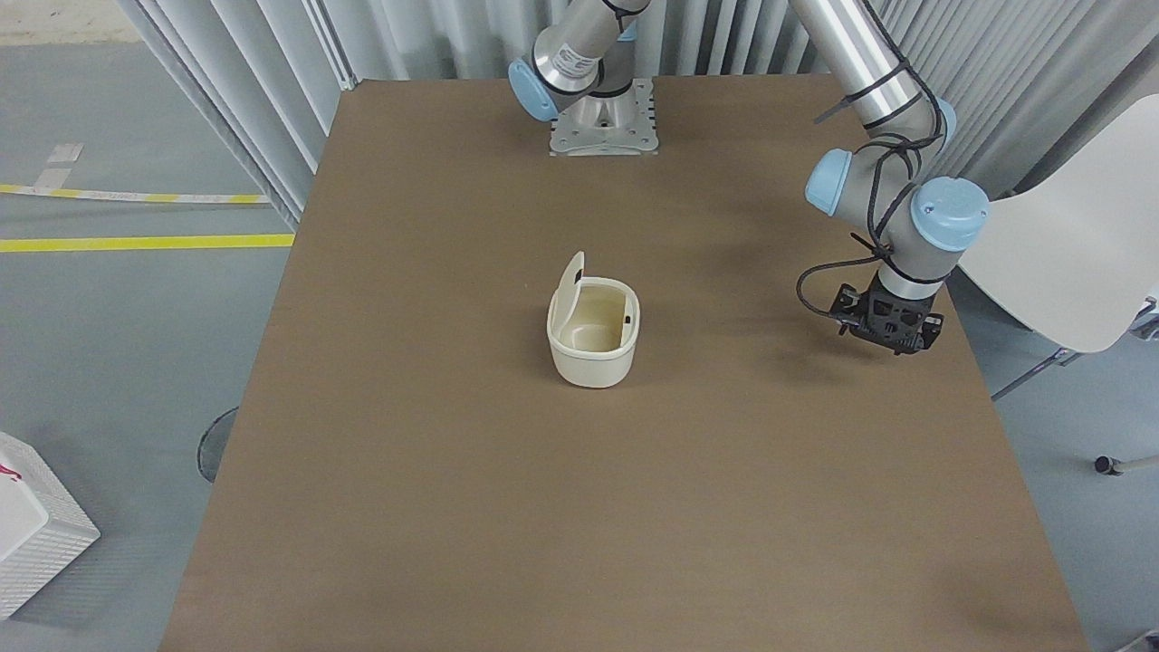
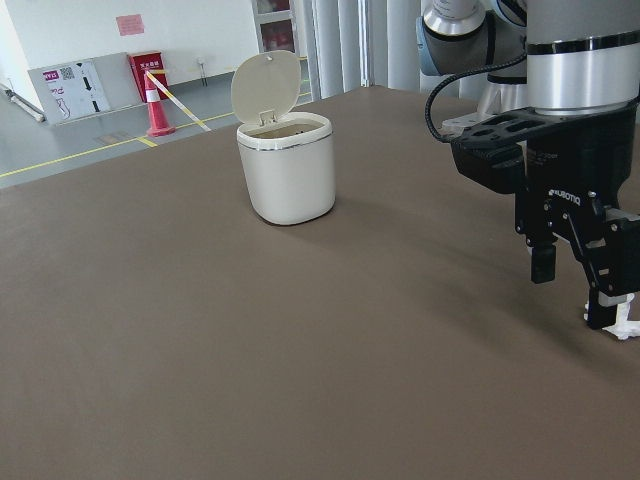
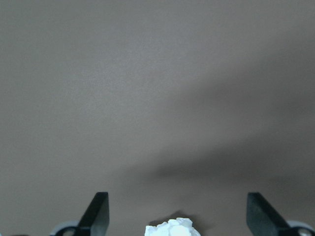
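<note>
A crumpled white paper [image 3: 172, 229] [image 2: 625, 323] lies on the table at the bottom of the wrist view, between the fingers of my gripper [image 2: 572, 292], which is open and low above it. The front view shows the gripper [image 1: 886, 326] over the table's right side, hiding the paper. A small white bin [image 1: 592, 359] [image 2: 287, 180] stands mid-table with its lid [image 1: 566, 284] raised.
The brown table [image 1: 587, 500] is otherwise clear in front of and around the bin. Its right edge runs beside the arm, with a white chair [image 1: 1065, 228] beyond. The robot's base [image 1: 603, 136] is at the back.
</note>
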